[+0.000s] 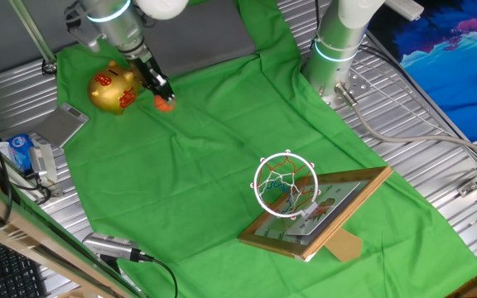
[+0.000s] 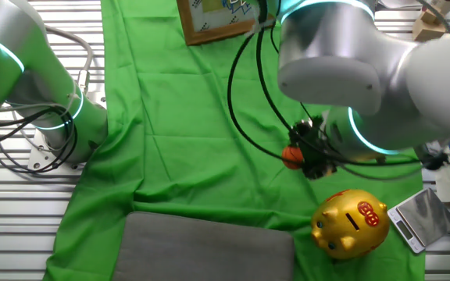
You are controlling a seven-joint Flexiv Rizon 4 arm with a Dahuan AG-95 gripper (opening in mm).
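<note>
A small orange ball (image 1: 163,105) sits at the tip of my gripper (image 1: 165,97), which is shut on it. Seen from exterior view 2, the ball (image 2: 291,158) shows beside the dark fingers, partly crossed by cables; the fingers' exact contact is hard to make out. The white hoop (image 1: 286,184) with its red, white and blue net is fixed to a wooden-framed board (image 1: 348,199) on the green cloth, well away from the gripper in exterior view 1.
Close to the gripper stands a golden piggy bank (image 1: 113,88), with a small scale (image 1: 63,126) beyond it. A grey pad (image 2: 201,248) lies along one cloth edge. My own arm's base (image 1: 333,66) stands at the side. Open green cloth lies between ball and hoop.
</note>
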